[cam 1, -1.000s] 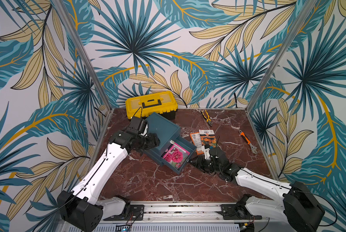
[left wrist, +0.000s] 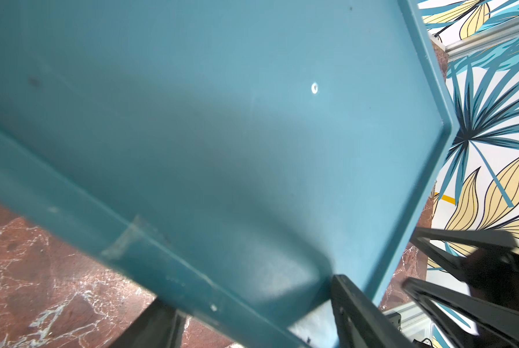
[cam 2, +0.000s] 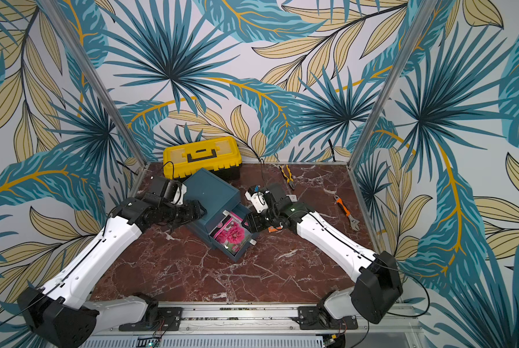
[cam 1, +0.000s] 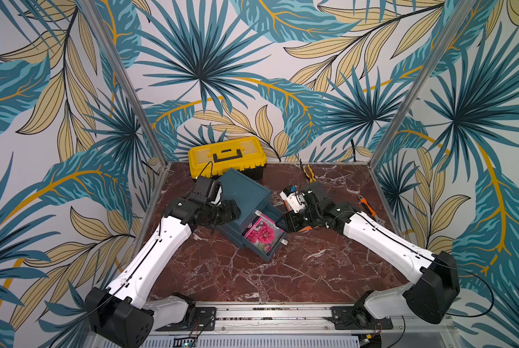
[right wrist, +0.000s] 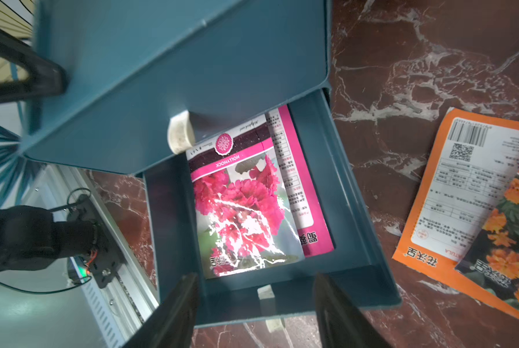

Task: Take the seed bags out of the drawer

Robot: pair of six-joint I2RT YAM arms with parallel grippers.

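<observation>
The blue-green drawer unit [cam 1: 242, 191] stands mid-table with its drawer [right wrist: 352, 197] pulled out. Inside lie a pink flower seed bag [right wrist: 242, 214] and, partly under it, a second pink-edged bag [right wrist: 300, 191] showing printed text. Over the drawer's front wall, my right gripper is open, its fingers spread apart and empty. My left gripper stands at the unit's top edge with its fingers apart, the edge and corner of the unit lying between them. Whether both of its fingers touch the unit cannot be told.
Two orange seed bags, one text side up [right wrist: 468, 179] and one with orange flowers [right wrist: 503, 237], lie on the table right of the drawer. A yellow toolbox [cam 1: 227, 153] stands behind; pliers [cam 2: 287, 177] and an orange wrench [cam 2: 346, 212] lie to the right. The front table is clear.
My right arm has moved toward the back of the table, its gripper now over the drawer's right side and the arm largely covering the orange bags from above. The left arm and drawer have not visibly moved.
</observation>
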